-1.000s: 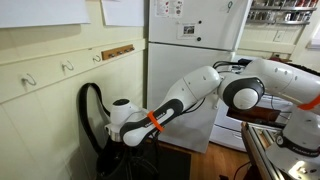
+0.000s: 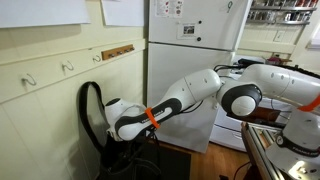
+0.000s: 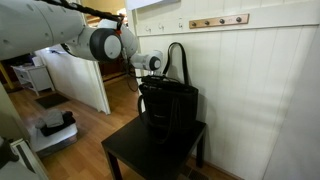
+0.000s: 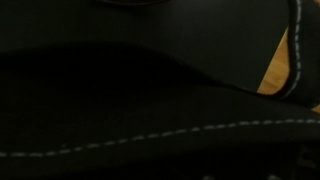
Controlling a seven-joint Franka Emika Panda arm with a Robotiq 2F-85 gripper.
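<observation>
A black bag (image 3: 170, 108) stands upright on a low black table (image 3: 140, 147). One strap loop (image 3: 178, 62) sticks up against the white wall. My gripper (image 3: 154, 77) is at the bag's top, on the side towards the arm. It is open, though its dark fingers are hard to tell from the bag. In the wrist view, black fabric (image 4: 150, 108) with pale stitching fills the foreground very close up, and the fingertips do not show clearly. Whether they touch the bag cannot be made out.
White panelled wall (image 3: 245, 80) rises close behind the bag, with a wooden hook rail (image 3: 221, 20) above it. A white fridge (image 2: 175, 80) stands beyond the arm. Wooden floor (image 3: 85, 155) lies bare beside the table.
My wrist has shifted slightly left in exterior view 1, towards the strap loop. The strap and the visible surroundings look the same.
</observation>
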